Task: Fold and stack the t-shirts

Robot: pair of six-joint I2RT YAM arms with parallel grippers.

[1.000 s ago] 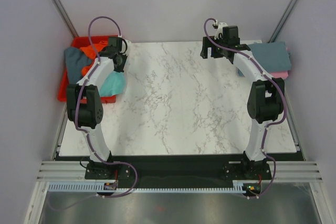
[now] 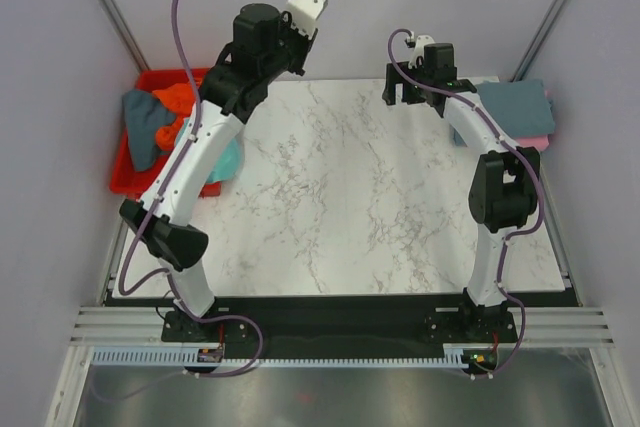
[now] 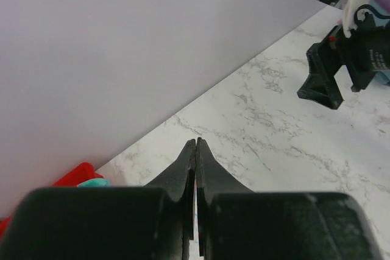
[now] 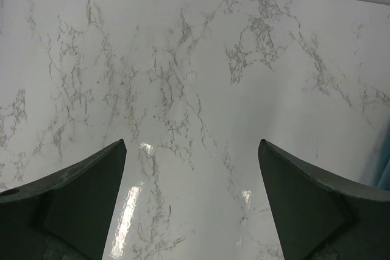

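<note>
High over the back of the table, my left gripper [image 2: 299,65] is shut. In the left wrist view its fingertips [image 3: 191,150] meet, with nothing showing between them. My right gripper [image 2: 395,85] stands open and empty above the bare tabletop, left of the folded stack. That stack of shirts [image 2: 515,109], blue-grey on top with pink below, lies at the back right. Crumpled shirts fill a red bin at the left: a blue-grey shirt [image 2: 147,129], an orange shirt [image 2: 176,97] and a turquoise shirt [image 2: 228,162], which spills past the bin's right side. The left arm covers part of them.
The red bin [image 2: 122,172] stands against the left wall. Bare marble-patterned tabletop [image 2: 330,197] stretches across the middle and front. Walls close in the back and both sides.
My left gripper has risen well up and moved right and back, away from the bin, with no cloth hanging from it. The turquoise shirt stays at the bin. The right arm looks still.
</note>
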